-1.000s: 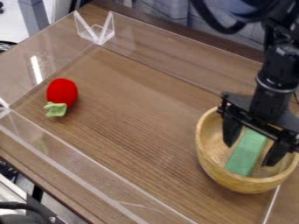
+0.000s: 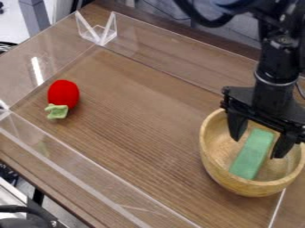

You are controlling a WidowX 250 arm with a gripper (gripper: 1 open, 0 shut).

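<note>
My black gripper (image 2: 259,125) hangs open over a tan bowl (image 2: 230,183) at the right, its fingers reaching down inside the bowl's rim on either side of a green oblong object (image 2: 251,156) that lies in the bowl. Far off to the left, a red object with a pale green leafy end (image 2: 63,95) lies on the wooden table (image 2: 119,134).
A clear plastic V-shaped piece (image 2: 96,28) stands at the back left. The middle of the table is bare. The table's left edge runs along the upper left, and black cabling or hardware (image 2: 18,218) shows at the bottom left corner.
Over the last second my gripper has shifted slightly and risen a little above the bowl, still open. The green object and the red one look unmoved.
</note>
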